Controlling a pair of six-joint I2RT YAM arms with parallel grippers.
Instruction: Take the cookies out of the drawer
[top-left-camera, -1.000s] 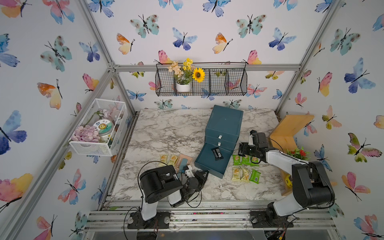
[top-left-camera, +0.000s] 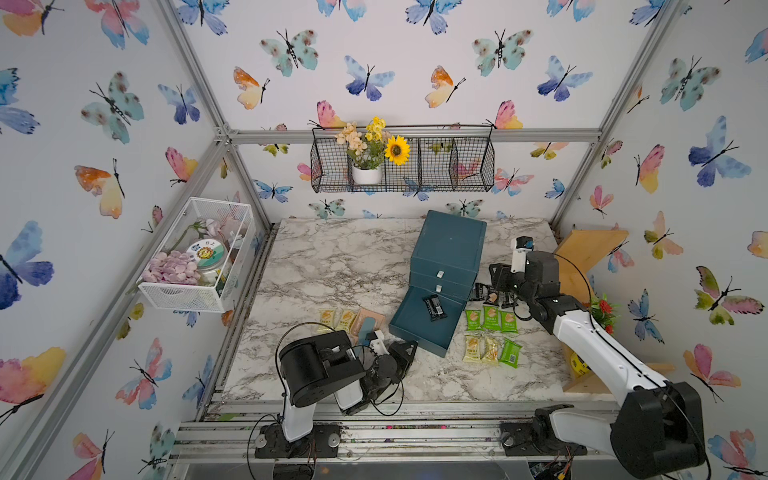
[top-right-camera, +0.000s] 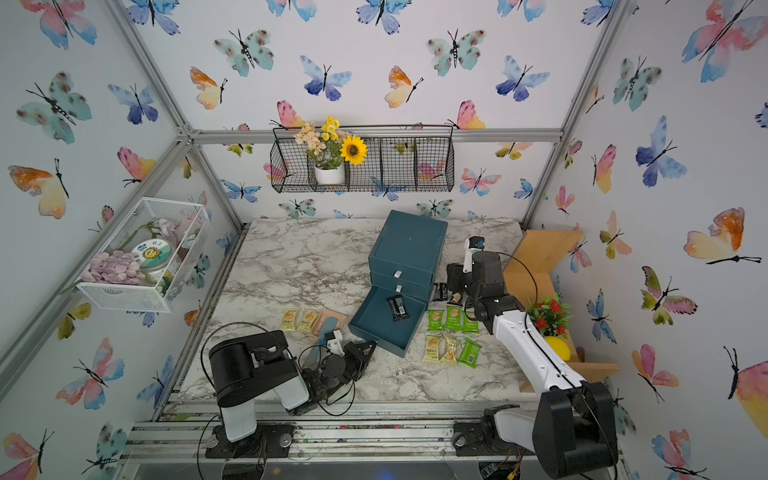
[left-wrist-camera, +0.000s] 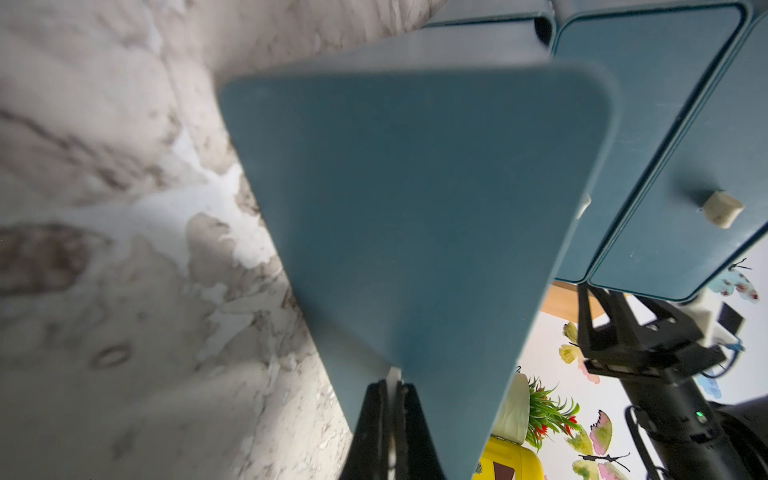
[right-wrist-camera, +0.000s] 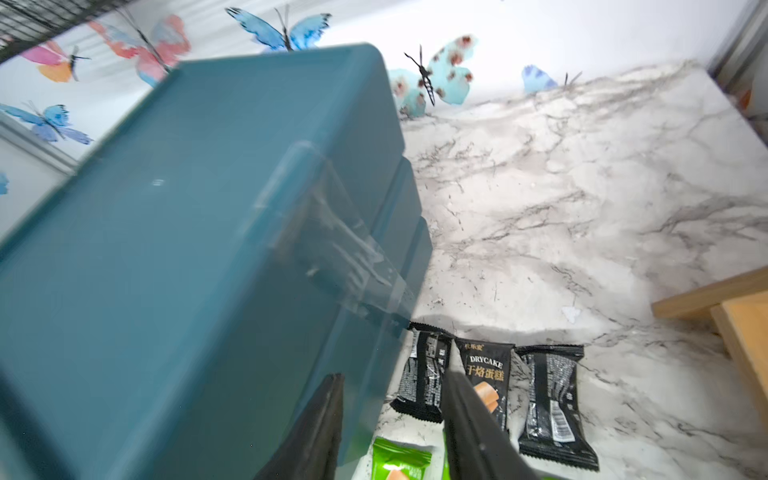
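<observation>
The teal drawer box (top-left-camera: 448, 236) stands mid-table, its bottom drawer (top-left-camera: 416, 328) pulled out toward the front with a black cookie packet (top-left-camera: 434, 308) inside. Black packets (right-wrist-camera: 552, 400) lie on the table along the box's right side, with green and yellow packets (top-left-camera: 491, 318) in front of them. My left gripper is shut at the front end of the pulled-out drawer, on the pale tab as far as shows. My right gripper is part open, raised beside the box's right side above the black packets, holding nothing visible.
A wooden stand (right-wrist-camera: 744, 336) with a plant is at the right. A wire basket (top-left-camera: 436, 164) with flowers hangs at the back, a white basket (top-left-camera: 184, 300) at the left. The table left of the box is largely clear.
My right arm has extended and raised its gripper up and toward the back beside the box. My left arm and the drawer have not moved.
</observation>
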